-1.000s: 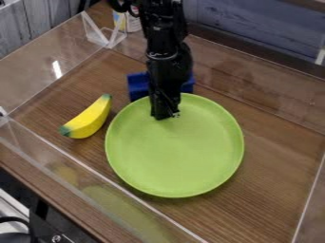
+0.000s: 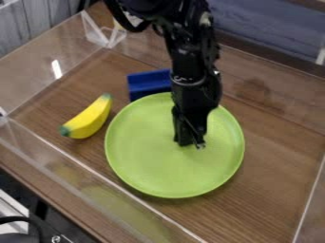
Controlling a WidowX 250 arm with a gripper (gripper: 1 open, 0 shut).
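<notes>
My black gripper [image 2: 191, 135] reaches down from the top onto the upper part of a large green plate [image 2: 159, 169], its fingertips low over the plate's surface. The fingers look shut, with nothing visible between them. A yellow toy banana [image 2: 86, 118] lies on the wooden surface left of the plate. A blue object [image 2: 147, 84] sits behind the plate, partly hidden by the arm and plate.
The wooden surface [image 2: 272, 161] is clear to the right. Clear plastic walls line the left and front edges, and a blue-grey wall [image 2: 273, 38] stands at the back.
My gripper has moved right and toward the camera, from the plate's back edge by the blue object to farther over the plate. The banana and plate look unmoved.
</notes>
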